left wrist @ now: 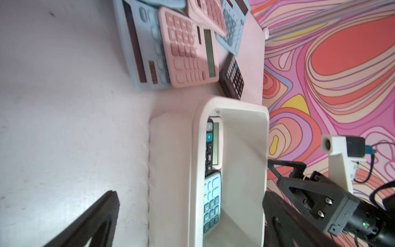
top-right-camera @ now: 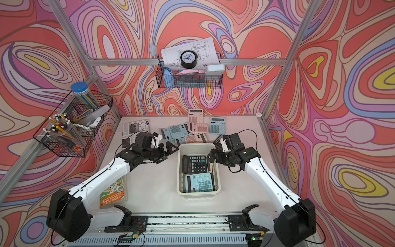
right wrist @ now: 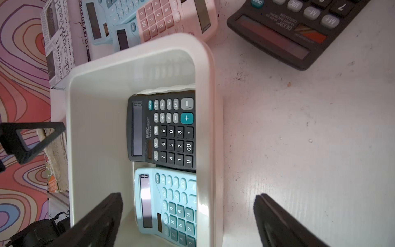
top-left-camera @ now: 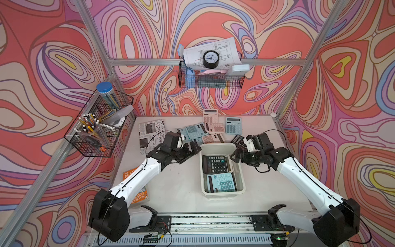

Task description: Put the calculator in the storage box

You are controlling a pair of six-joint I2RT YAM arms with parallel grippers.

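The white storage box (top-left-camera: 202, 179) stands square on the table. Inside lie a black calculator (right wrist: 174, 131), a light-blue calculator (right wrist: 168, 205) nearer the front, and a pale one (left wrist: 218, 140) partly under the black one. My left gripper (top-left-camera: 192, 148) is open and empty beside the box's far left corner. Close to the right rim, my right gripper (top-left-camera: 236, 155) is open, also with nothing between its fingers. Behind the box lie blue calculators (top-left-camera: 192, 131) and pink calculators (top-left-camera: 210, 116). Another black calculator (right wrist: 296, 24) rests on the table by the far right corner, partly hidden in the top views.
A newspaper (top-left-camera: 152, 133) lies at the back left and an orange book (top-right-camera: 113, 193) at the front left, partly behind the left arm. Wire baskets (top-left-camera: 212, 80) hang above the table. Bare tabletop shows on both sides of the box.
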